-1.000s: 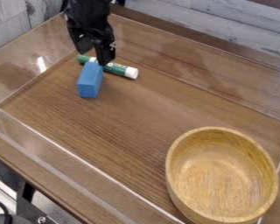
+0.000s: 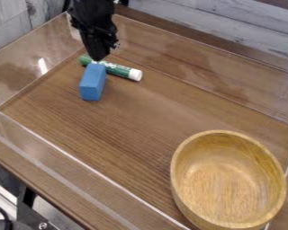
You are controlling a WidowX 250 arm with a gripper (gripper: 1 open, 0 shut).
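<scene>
My gripper (image 2: 96, 50) is at the top left, pointing down just above a blue block (image 2: 93, 83) that lies on the wooden surface. It looks shut, with nothing visible between its fingers. A green tube with a white end (image 2: 122, 70) lies behind the block, angled down to the right, partly hidden behind the block's upper end.
A large yellowish wooden bowl (image 2: 229, 208) sits at the lower right. The wooden tabletop (image 2: 147, 135) is clear in the middle. Raised edges run along the left and back.
The gripper was lower over the block about a second ago and has since risen slightly. The block and tube show no clear movement.
</scene>
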